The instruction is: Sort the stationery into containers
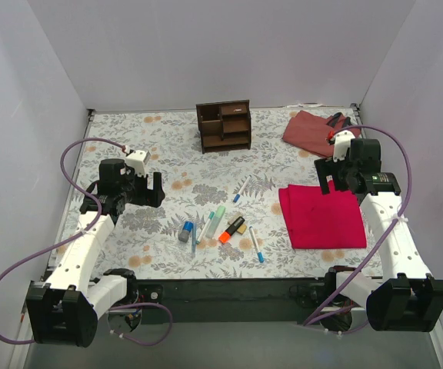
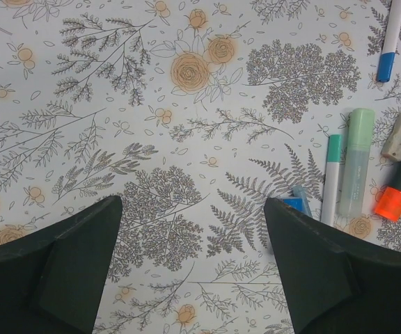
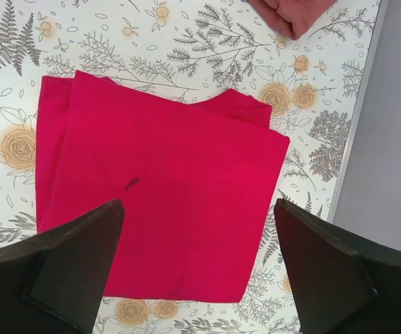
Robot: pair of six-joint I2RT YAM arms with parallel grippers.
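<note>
Loose stationery lies mid-table: a blue-and-grey item (image 1: pixel 185 231), a slim blue pen (image 1: pixel 194 239), a teal-capped white marker (image 2: pixel 331 177), a pale green tube (image 2: pixel 358 160), an orange-and-black highlighter (image 1: pixel 231 230) and a beige eraser (image 2: pixel 400 136). One blue-tipped white marker (image 1: pixel 241 189) is farther back, another (image 1: pixel 257 245) nearer the front. At the back stands a dark brown wooden organizer (image 1: pixel 222 104) with several compartments; none visibly holds anything. My left gripper (image 1: pixel 151 190) is open and empty, left of the stationery. Also open and empty, my right gripper (image 1: pixel 331 177) hangs above the red cloth's back edge.
The folded bright red cloth (image 1: pixel 325 223) covers the right part of the table. Behind it lies a crumpled rust-coloured cloth (image 1: pixel 311 132) with a dark strap-like part. Patterned tablecloth (image 1: pixel 160 138) is bare at the left and in front of the organizer. Walls close in both sides.
</note>
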